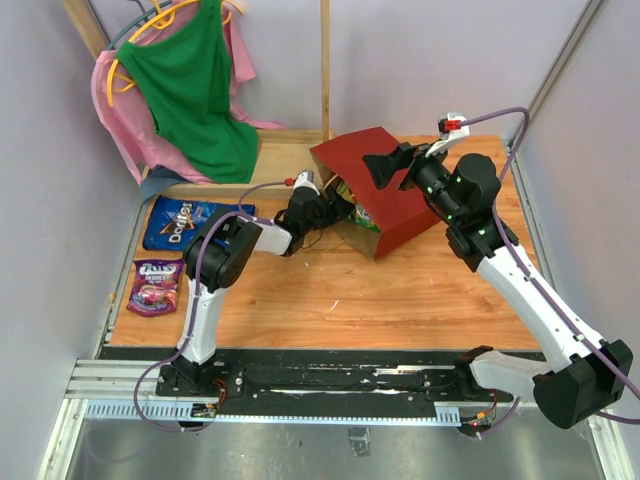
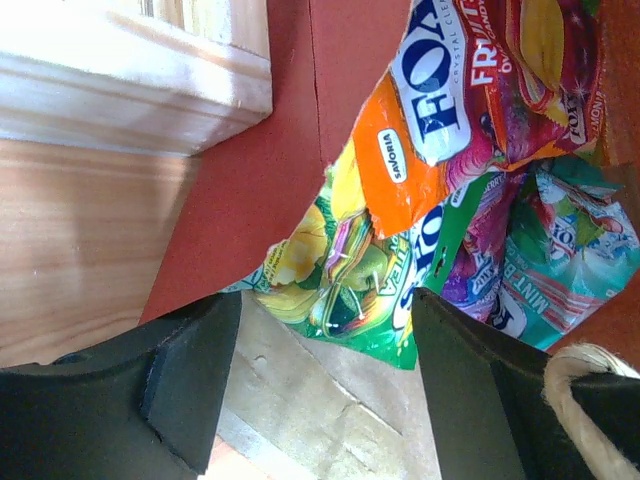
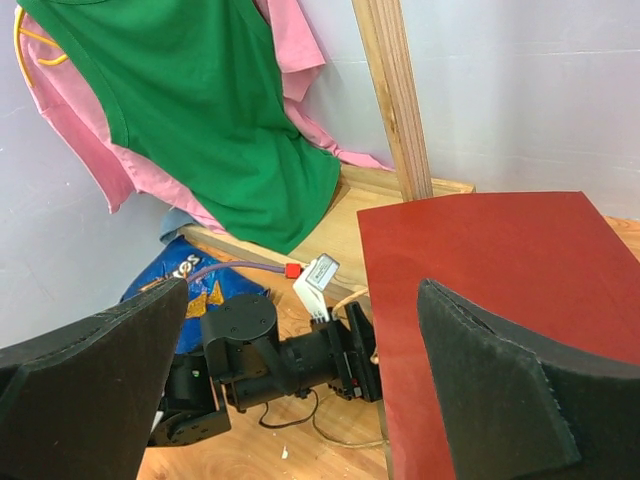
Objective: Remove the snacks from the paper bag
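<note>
The red paper bag [image 1: 400,205] lies on its side, its mouth facing left. Inside it, in the left wrist view, are a green snack pack [image 2: 340,285], an orange-red pack [image 2: 430,110] above it, and a purple and teal pack [image 2: 560,240] to the right. My left gripper [image 1: 342,205] is at the bag's mouth, its fingers part open on either side of the green pack's lower edge; whether they touch it is unclear. My right gripper [image 1: 385,165] hangs open above the bag, empty between its fingers.
A blue Doritos bag [image 1: 185,223] and a purple snack pack [image 1: 155,287] lie on the table at left. Behind stands a wooden frame [image 1: 285,160] with hanging clothes [image 1: 185,90]. The table's front middle is clear.
</note>
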